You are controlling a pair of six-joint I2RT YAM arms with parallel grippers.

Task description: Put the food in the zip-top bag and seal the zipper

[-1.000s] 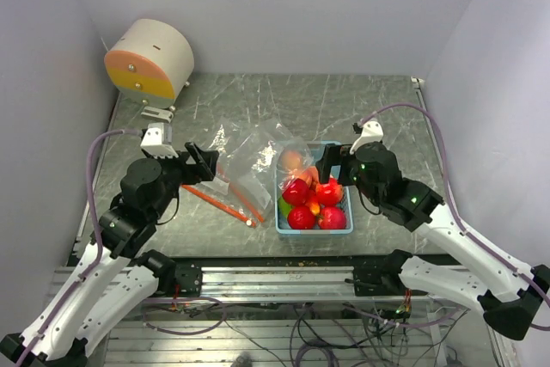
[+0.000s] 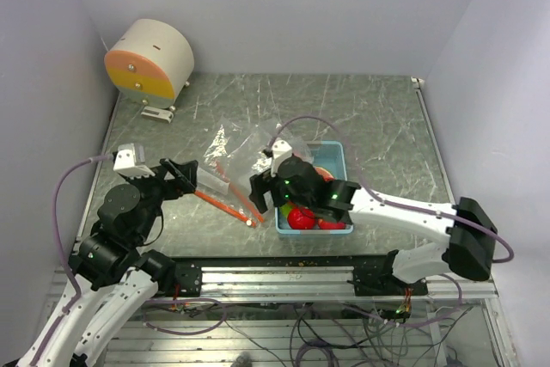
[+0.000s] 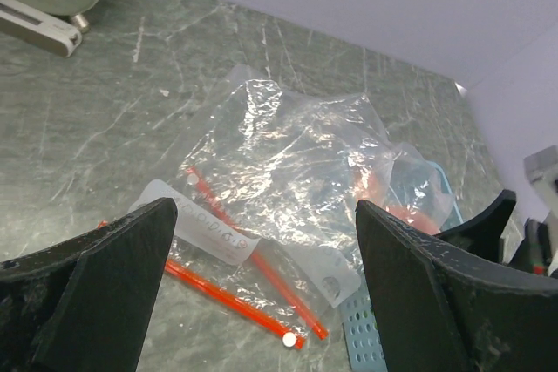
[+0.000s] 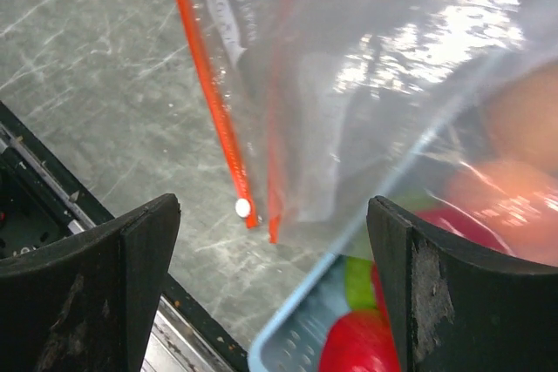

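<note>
A clear zip top bag [image 2: 245, 152] with red-orange zipper strips [image 3: 231, 298] lies flat on the counter, partly over a blue basket [image 2: 344, 165] of red, orange and green play food [image 4: 357, 346]. My left gripper [image 2: 180, 178] is open above the counter, left of the bag, nothing between its fingers. My right gripper [image 2: 265, 186] is open over the bag's right part and the basket's left edge, the bag [image 4: 331, 111] below it in the right wrist view.
A cream cylindrical object [image 2: 146, 58] with an orange and yellow end stands at the back left. Walls close the sides and back. The grey counter [image 2: 361, 100] is clear at the back right.
My right gripper has swung left from the basket's right side to over the bag and basket. My left gripper has shifted slightly left and down in the top view.
</note>
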